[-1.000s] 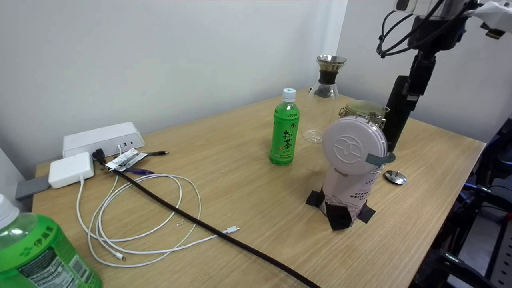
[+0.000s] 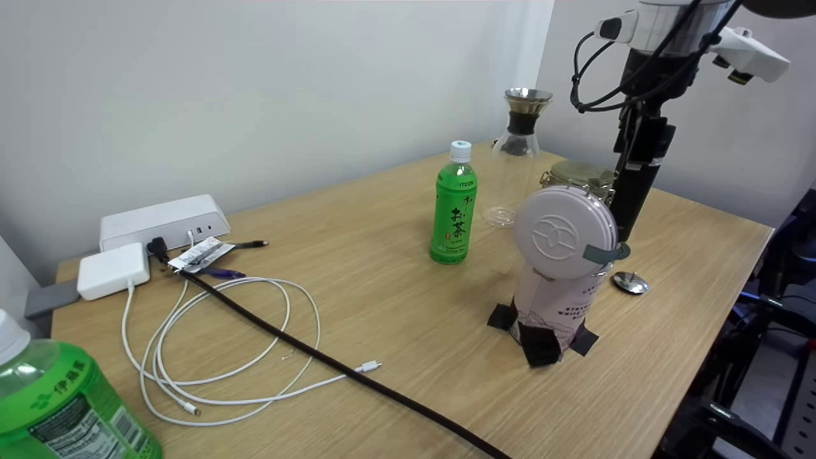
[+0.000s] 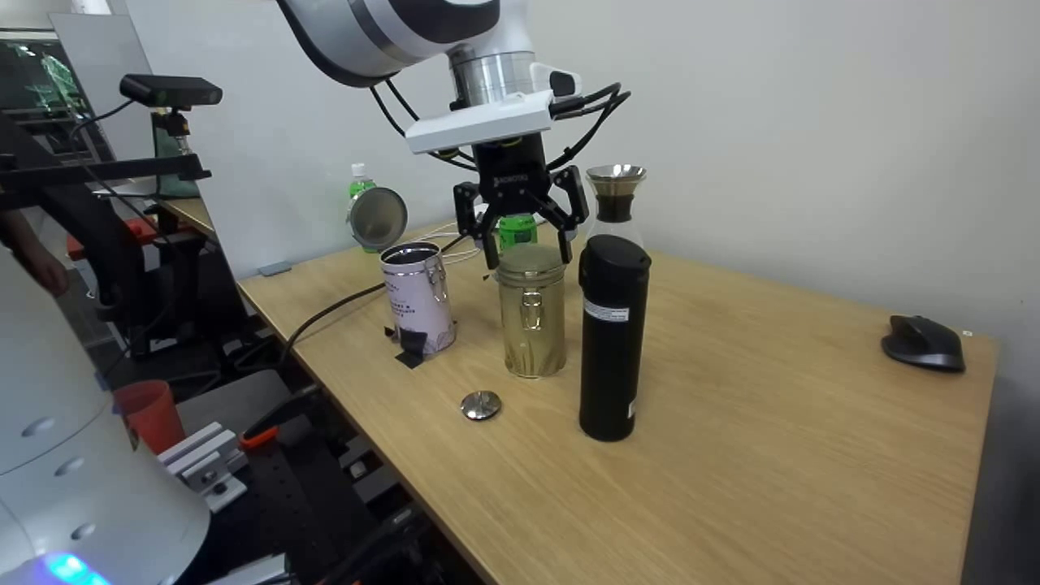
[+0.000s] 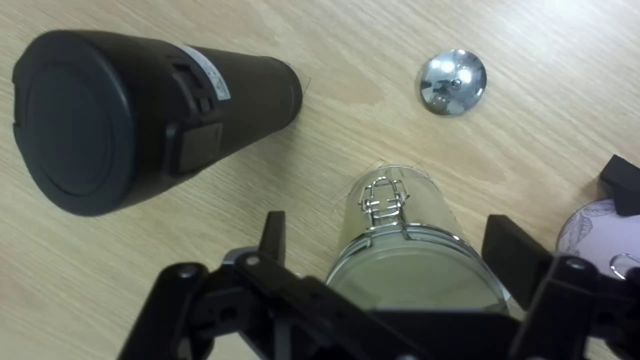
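Observation:
My gripper (image 3: pixel 527 255) stands open around the top of a clear glass jar (image 3: pixel 533 322) with a wire clasp; a finger is on either side of its lid, and nothing shows gripped. From above, in the wrist view, the jar's lid (image 4: pixel 414 279) lies between the two spread fingers, one of them the dark right-hand finger (image 4: pixel 514 258). Gaps show between the lid and the left finger; whether the right one touches is hard to judge. The jar is upright on the table, partly hidden behind the pink canister (image 2: pixel 556 294) in exterior view 1.
A tall black flask (image 3: pixel 612 341) stands close beside the jar. A small silver lid (image 3: pixel 480 405) lies near the table edge. Behind are a glass coffee maker (image 2: pixel 514 172) and a green tea bottle (image 2: pixel 453 206). Free table (image 3: pixel 780 419) stretches right toward a black mouse (image 3: pixel 923 343).
In exterior view 1 the arm and gripper have shifted left. The jar, canister, bottles and silver lid stay put.

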